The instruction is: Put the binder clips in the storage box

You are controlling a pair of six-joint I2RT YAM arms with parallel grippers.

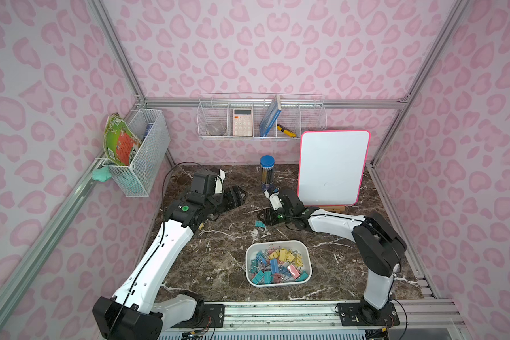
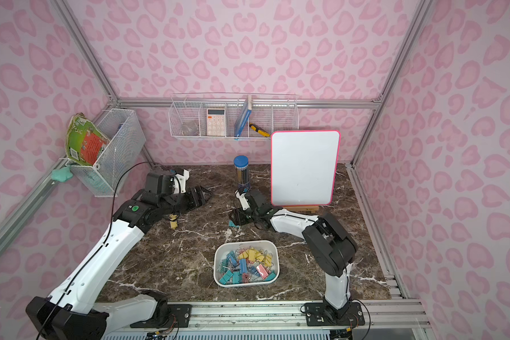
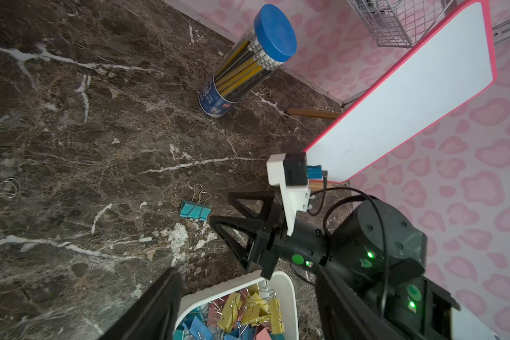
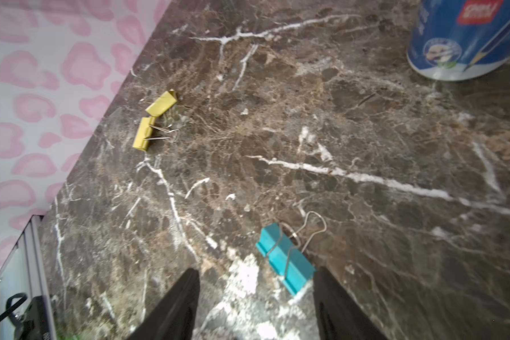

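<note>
A teal binder clip (image 4: 286, 260) lies on the marble table just ahead of my right gripper (image 1: 266, 216), whose fingers stand apart with nothing between them. Two yellow binder clips (image 4: 143, 133) lie farther left in the right wrist view. At the left edge of the left wrist view, the wire handles of another clip (image 3: 0, 188) show. My left gripper (image 1: 237, 196) is raised over the left middle of the table, open and empty. The white storage box (image 1: 248, 257), full of colored binder clips, sits at the front centre.
A pencil tub (image 1: 267, 170) stands at the back centre. A whiteboard (image 1: 333, 167) leans at the back right. Wire baskets (image 2: 232, 129) hang on the back and left walls. Bare table lies front left and around the box.
</note>
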